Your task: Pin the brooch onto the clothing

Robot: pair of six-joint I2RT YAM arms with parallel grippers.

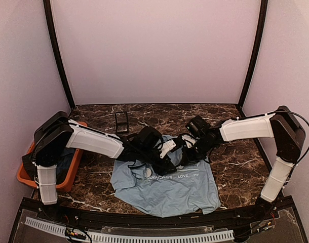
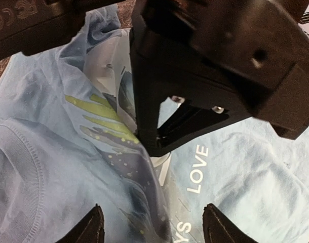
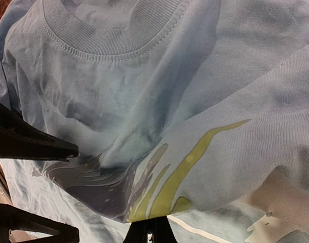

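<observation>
The light blue shirt lies spread on the marble table, with white lettering "LOVE" and a yellow-grey print. My right gripper is shut on a raised fold of the printed fabric; in the left wrist view its black body crosses the top. My left gripper is part open, fingertips low over the shirt either side of a fold near the lettering; in the right wrist view its fingers come in from the left. I cannot make out the brooch.
An orange bin with dark contents stands at the left. A black frame-like object lies at the back left. Bare table shows behind and to the right of the shirt.
</observation>
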